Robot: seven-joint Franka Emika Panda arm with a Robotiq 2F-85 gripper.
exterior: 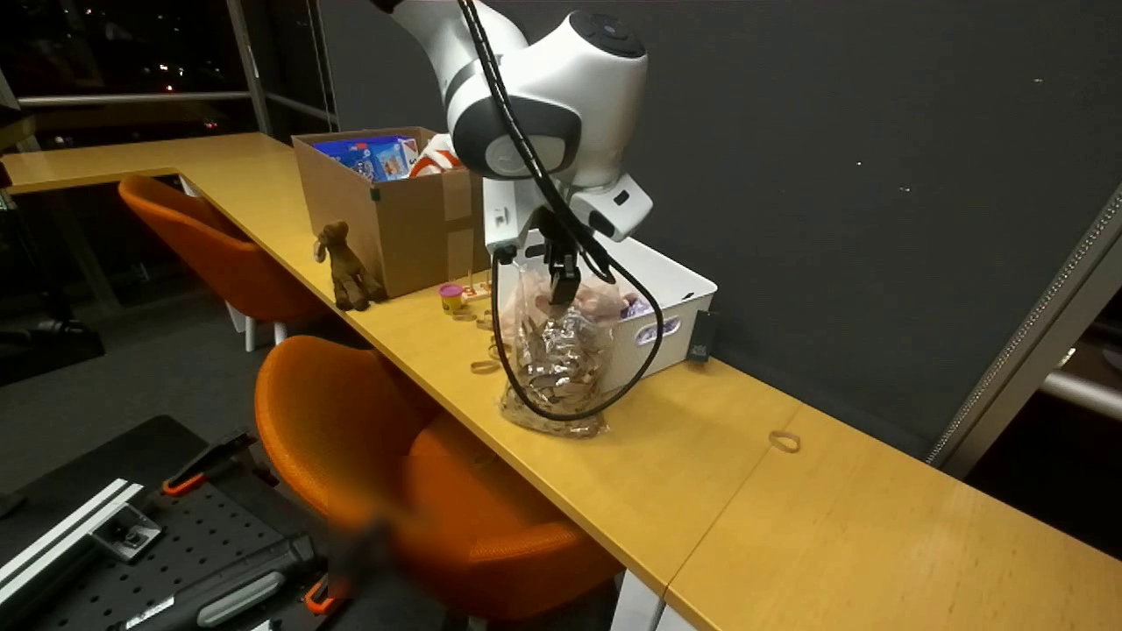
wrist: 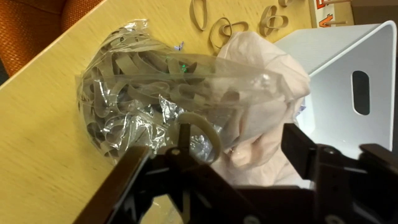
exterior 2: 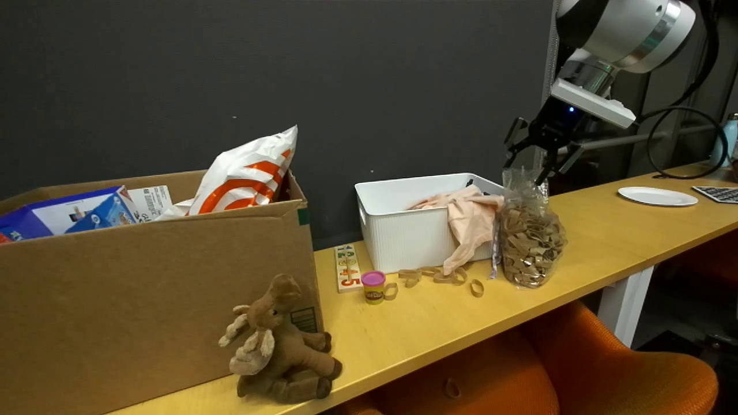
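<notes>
A clear plastic bag of tan rubber bands (exterior 2: 531,242) stands on the table, its crinkled top reaching up toward my gripper (exterior 2: 524,172). From the wrist, the bag (wrist: 123,89) lies left of centre. My gripper is part open over the bag's upper end, its two dark fingers well apart. A single tan band (wrist: 209,132) shows close to the left finger; whether it touches the finger I cannot tell. Pale pink cloth (exterior 2: 470,214) hangs over the side of a white bin (exterior 2: 408,238) beside the bag.
Loose bands (exterior 2: 450,276), a Play-Doh tub (exterior 2: 374,287) and a number board (exterior 2: 347,268) lie left of the bag. Farther left are a plush moose (exterior 2: 287,353) and a large cardboard box (exterior 2: 152,304). The table (exterior: 726,442) is mostly bare right of the bag.
</notes>
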